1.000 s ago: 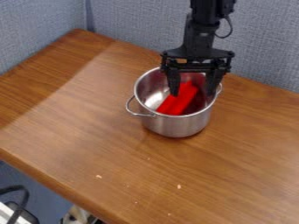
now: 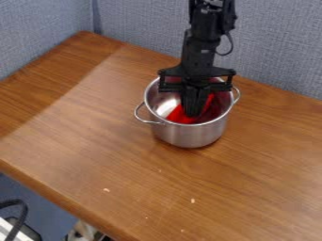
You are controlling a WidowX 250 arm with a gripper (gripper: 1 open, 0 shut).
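Note:
A steel pot [image 2: 189,134] with two wire handles stands on the wooden table, toward the back and right of centre. A red object [image 2: 179,114] lies inside it, largely hidden by the black gripper [image 2: 193,105], which reaches down into the pot from above. The fingertips are inside the pot at the red object; whether anything is between them cannot be made out.
The wooden table [image 2: 88,132] is bare to the left and in front of the pot, and to its right. A grey textured wall [image 2: 277,52] runs behind it. Dark cables [image 2: 15,216] lie off the near left corner.
The gripper has come down and a little to the left, deeper into the pot, now covering more of the red object. The pot has stayed in place.

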